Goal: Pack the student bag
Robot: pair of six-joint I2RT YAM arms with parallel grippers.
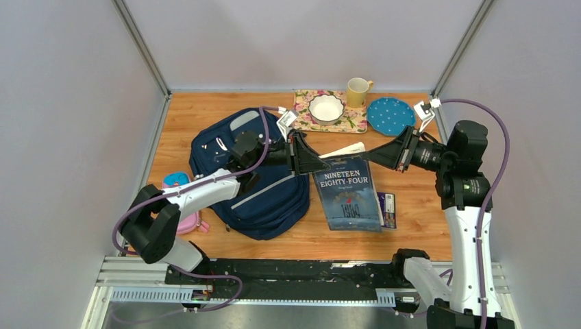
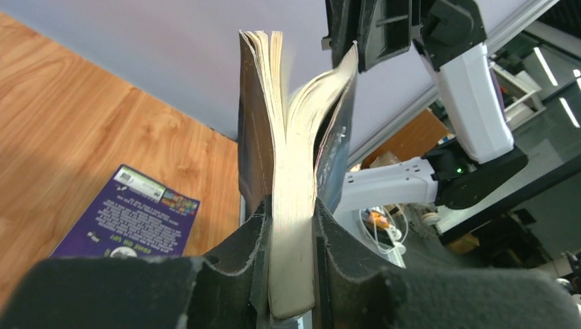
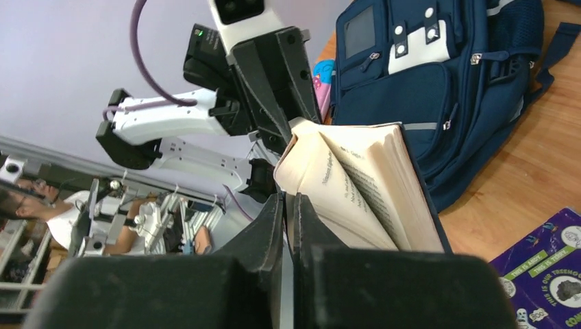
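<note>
The book "Nineteen Eighty-Four" (image 1: 347, 195), with a dark blue-grey cover, hangs above the table between both arms. My left gripper (image 1: 327, 165) is shut on its spine end; the left wrist view shows the book's pages (image 2: 293, 164) fanned apart above the pinch. On the other side, my right gripper (image 1: 368, 156) is shut on the cover and pages at the edge. A navy blue bag (image 1: 274, 205) lies on the left of the table, under the left arm. The purple book (image 2: 133, 216) lies flat beneath the held one and is mostly covered in the top view.
At the back are a floral tray (image 1: 304, 118) bearing a white bowl (image 1: 326, 108), a yellow mug (image 1: 357, 92) and a blue dotted plate (image 1: 391, 116). A pink item (image 1: 188, 223) lies left of the bag. Bare table (image 1: 421, 219) shows at the right.
</note>
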